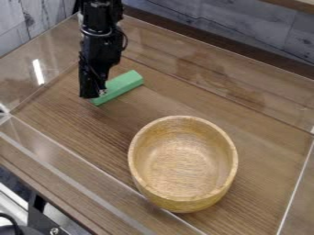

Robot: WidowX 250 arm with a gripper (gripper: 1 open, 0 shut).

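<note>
My gripper (88, 90) hangs low over the wooden table, just left of a green rectangular block (120, 87). Its black fingers appear close together, with nothing visible between them. Whether they touch the block cannot be told. The block lies diagonally on the table, partly behind the gripper at its lower left end.
A large round tan bowl (185, 123) stands in the lower middle right. The table (233, 83) is clear at the back and right. Its left edge has clear plastic and dark cables at the lower left.
</note>
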